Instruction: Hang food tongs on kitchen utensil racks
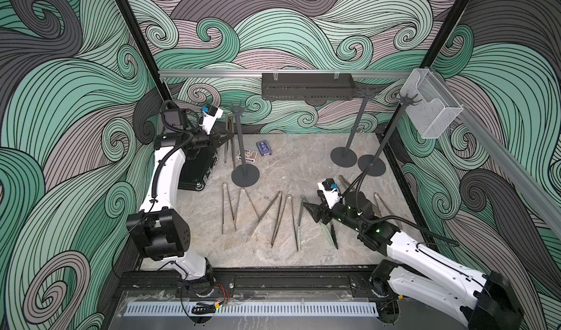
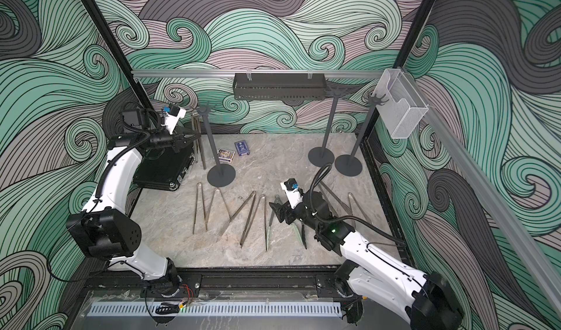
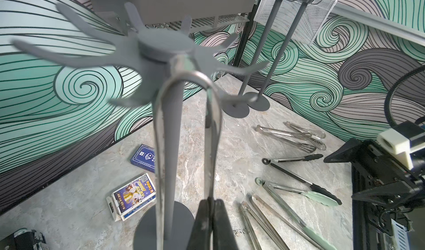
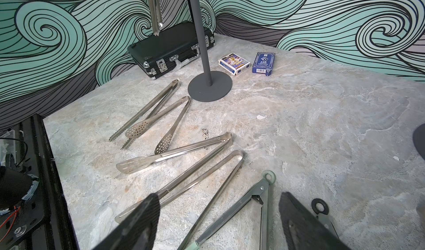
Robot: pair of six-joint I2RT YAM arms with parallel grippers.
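Observation:
Three grey utensil racks (image 1: 245, 174) with hooked tops stand on the marble table, one left, two at back right. My left gripper is at the left rack's top (image 3: 164, 44), shut on steel tongs (image 3: 214, 121) that hang upright before its hooks; whether they rest on a hook I cannot tell. My right gripper hovers low over the front right, open, nothing between its fingers. Below lie several steel tongs (image 4: 172, 152) and tongs with mint ends and a ring (image 4: 261, 196), along with black-handled tongs (image 3: 310, 183).
A black case (image 4: 163, 50) sits at back left, with two card boxes (image 4: 234, 63) (image 4: 263, 63) beside the left rack. A dark shelf (image 1: 306, 86) and a white mesh basket (image 1: 429, 102) hang on the rails above. The table's back middle is clear.

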